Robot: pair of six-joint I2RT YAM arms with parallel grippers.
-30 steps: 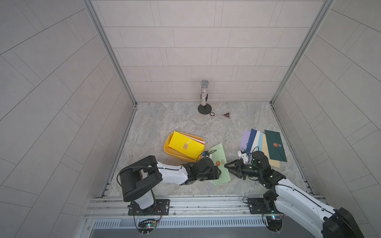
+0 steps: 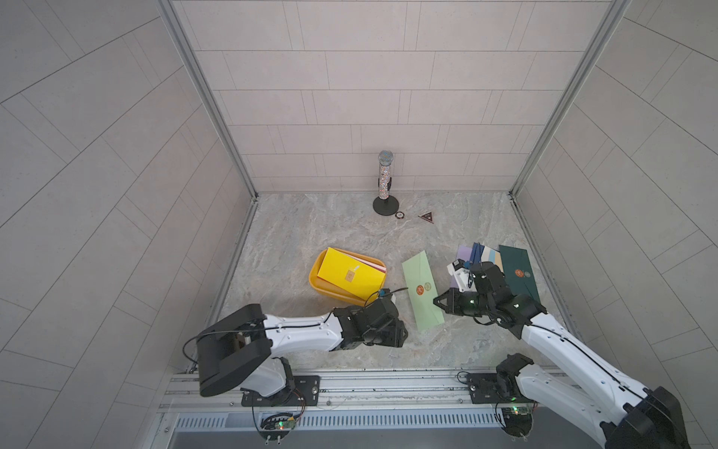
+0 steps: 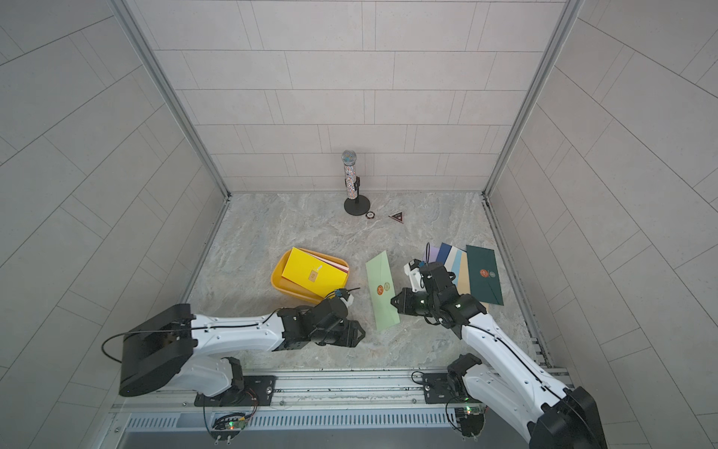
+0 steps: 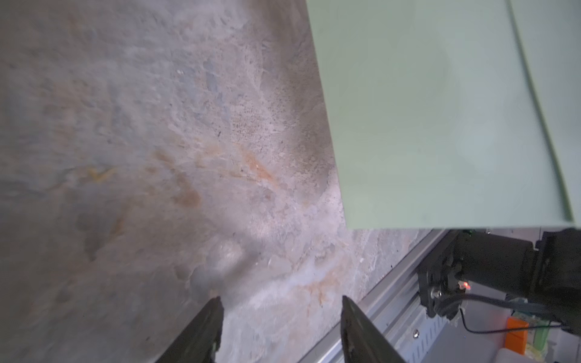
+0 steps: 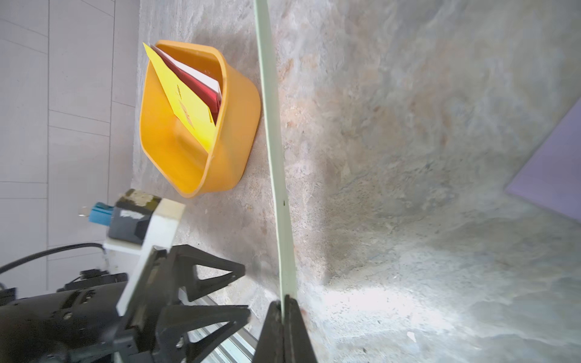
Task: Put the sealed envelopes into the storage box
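A pale green envelope (image 2: 423,299) with a red seal and a gold seal hangs over the middle of the table. My right gripper is shut on its edge; the right wrist view shows it nearly edge-on. My left gripper stands open to the envelope's left, nothing between its fingers, and the envelope's lower corner shows above it in the left wrist view. The orange storage box (image 5: 242,130) sits at the left with a yellow envelope (image 2: 351,273) and red and white ones leaning inside.
Several envelopes, among them a dark green one (image 2: 519,273) and a purple one (image 5: 553,166), lie at the right, partly under the right arm. A microphone on a stand (image 2: 385,187) is at the back. Table between box and microphone is otherwise clear.
The right gripper has moved the green envelope a little toward the back. The left gripper, earlier around the envelope, is now clear of it and has shifted left.
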